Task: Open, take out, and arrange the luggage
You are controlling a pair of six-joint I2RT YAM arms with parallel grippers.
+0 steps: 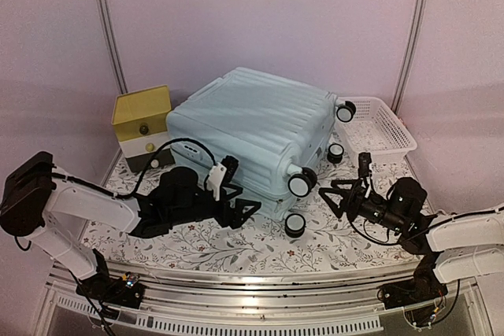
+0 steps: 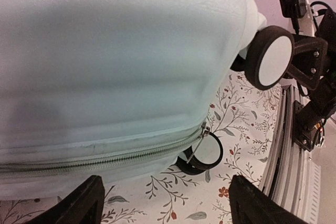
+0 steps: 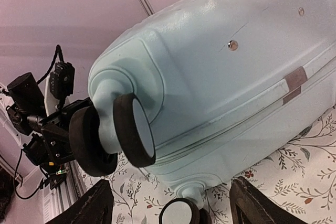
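A pale blue suitcase lies on its side, closed, with black wheels on its right end. Its upper front wheel and lower front wheel face me. A zipper runs along the front side. My left gripper is open at the front face, low by the zipper. My right gripper stands open just right of the upper front wheel, with nothing between its fingers; the lower wheel shows beyond them.
A white basket sits at the back right. Yellow and white boxes are stacked at the back left. The patterned floor in front of the suitcase is clear down to the metal rail.
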